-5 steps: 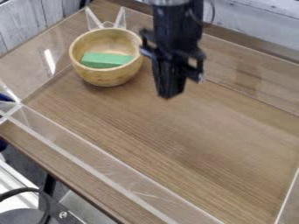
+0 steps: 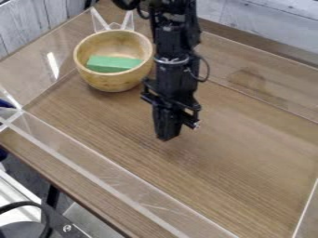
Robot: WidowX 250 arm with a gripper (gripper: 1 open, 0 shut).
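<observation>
A tan bowl sits at the upper left with a green block inside it. My gripper hangs from the dark arm in the middle of the camera view, low over the wooden table, just right of and below the bowl. It looks shut, with nothing visible between its fingers.
The table is clear to the right and in front of the gripper. A white grey-slatted surface shows beyond the table at the top left, and dark cables lie off the table's near left edge.
The arm has come down and toward the near side from the far part of the table, moving slightly left. The bowl and green block have not moved.
</observation>
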